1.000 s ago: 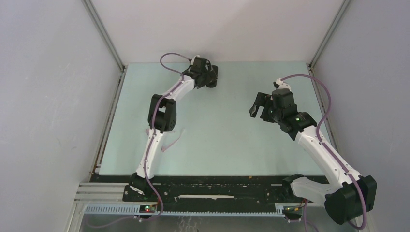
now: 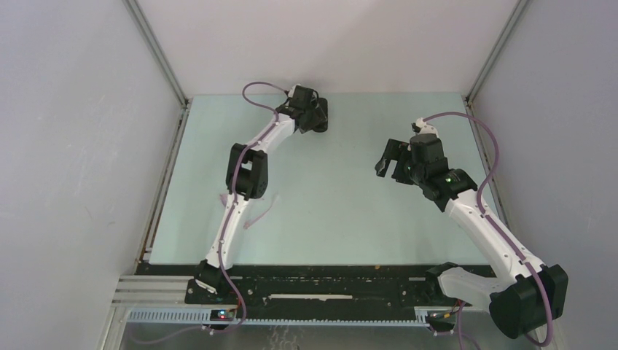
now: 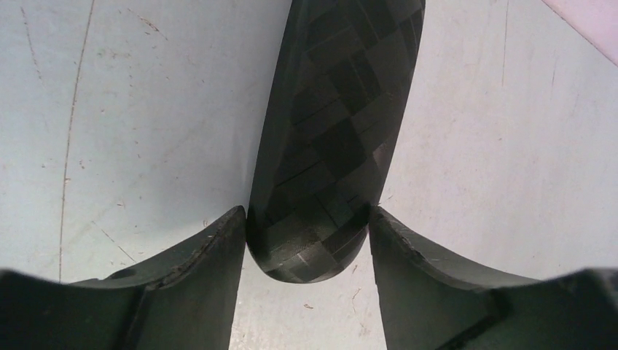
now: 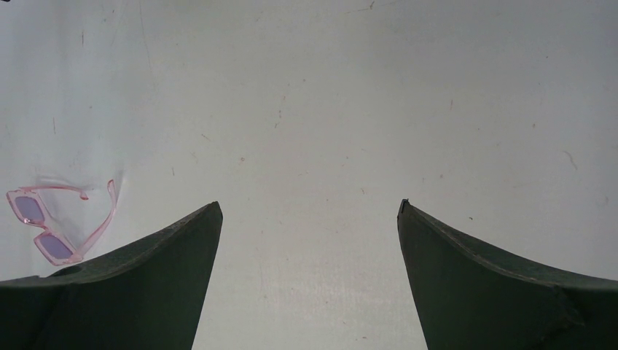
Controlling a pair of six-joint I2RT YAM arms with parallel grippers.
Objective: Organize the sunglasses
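A dark, rounded, elongated case with a checked pattern (image 3: 328,146) lies at the back of the table, near the wall. My left gripper is over its rounded end, part open, a finger at each side; whether both press on it is hard to tell. Pink sunglasses with purple lenses (image 4: 55,244) lie unfolded on the table (image 2: 335,211), partly hidden by the left arm in the top view. My right gripper stands open above bare table at the right, nothing between its fingers.
The back wall (image 2: 379,44) is directly behind the case, with side walls at left and right. The middle and front right of the table are clear. A pink edge (image 3: 583,22) shows in the left wrist view's corner.
The left arm has shifted very slightly at the case. The right arm and the pink sunglasses have not moved.
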